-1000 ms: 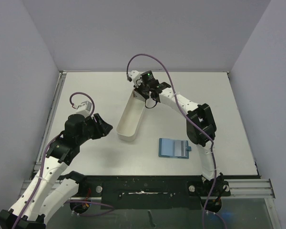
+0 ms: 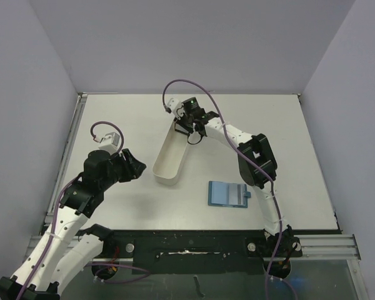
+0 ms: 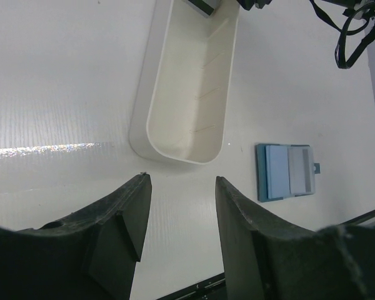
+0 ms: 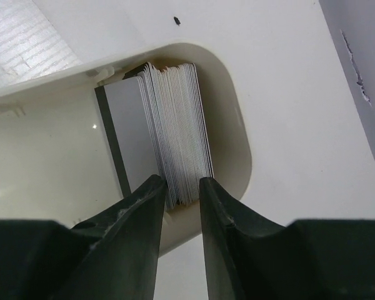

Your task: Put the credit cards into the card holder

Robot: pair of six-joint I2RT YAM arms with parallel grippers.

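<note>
A row of thin cards stands on edge at one end of the long cream bin, with a pale grey card leaning on its front. My right gripper is over the near end of this row, its fingers partly apart; whether the tips touch the cards I cannot tell. In the top view that arm covers most of the stack. The blue card holder, with a clear window, lies flat on the table at front right, apart from both grippers. My left gripper hangs open and empty, short of the bin's near end.
The cream bin is empty along its near part, and its raised walls enclose the cards closely. Bare white table surrounds the bin and the holder. A dark table edge runs along the front.
Over the past second the right arm has shifted slightly left and toward the front, its gripper staying at the bin's far end. The left arm, bin and holder look unmoved.
</note>
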